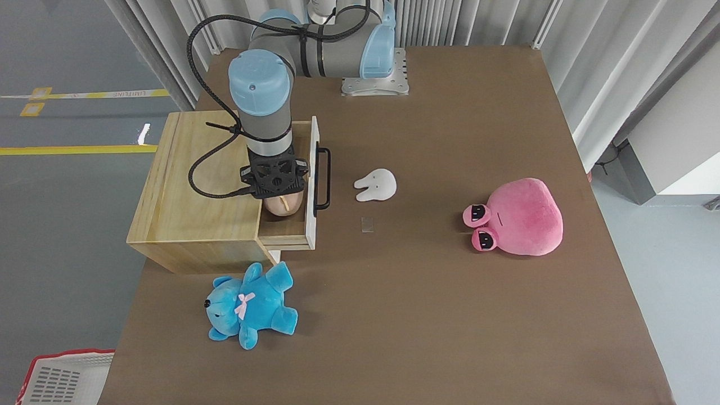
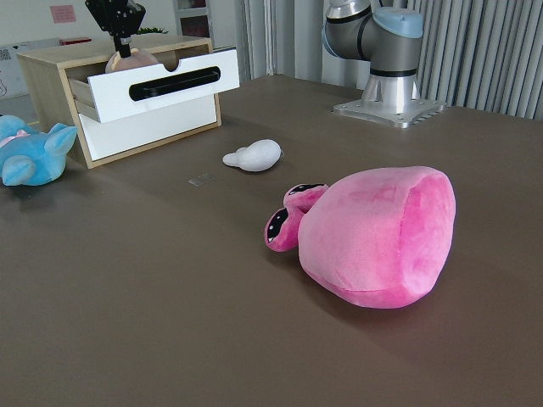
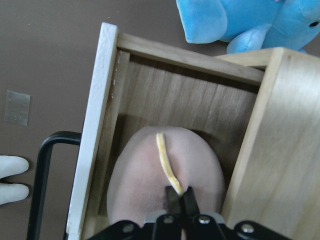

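A pinkish-beige plush (image 3: 140,175) with a yellow strip sits inside the open drawer of a wooden box (image 1: 192,189), seen from above in the wrist view. My gripper is over it, fingertips close together on the plush where the strip ends, apparently shut on it. In the left view the gripper (image 2: 125,52) points down into the drawer behind its white front (image 2: 161,85) and black handle; the plush is partly hidden there.
A blue bear (image 1: 256,310) lies just in front of the box. A small white plush (image 1: 376,185) lies right of the drawer, and a pink plush (image 1: 523,216) farther right. The table's middle front (image 1: 418,324) is clear.
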